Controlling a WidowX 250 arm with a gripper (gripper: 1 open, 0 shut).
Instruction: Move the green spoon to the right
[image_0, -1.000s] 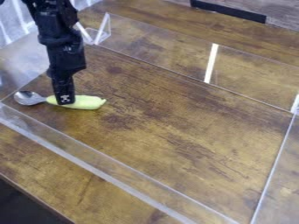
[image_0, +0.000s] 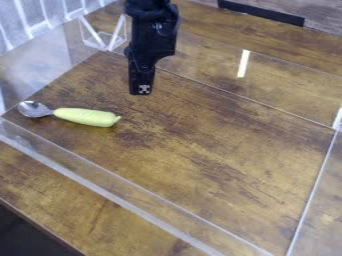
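The green spoon (image_0: 87, 117) lies on the wooden surface at the left of the camera view. Its metal bowl (image_0: 35, 109) points left and its pale green handle points right. Above and to the right of the handle's end is my black gripper (image_0: 140, 88), pointing down and clear of the spoon. No object shows at its fingertips, but whether they are parted is too small to make out.
Clear low walls (image_0: 118, 193) border the wooden tabletop (image_0: 221, 145). The middle and right of the surface are empty. A white strip (image_0: 243, 64) marks the back wall, and a dark bar (image_0: 261, 10) lies beyond it.
From down at the spoon's handle, my gripper has risen and moved to the right, away from it. The spoon lies in the same place as before.
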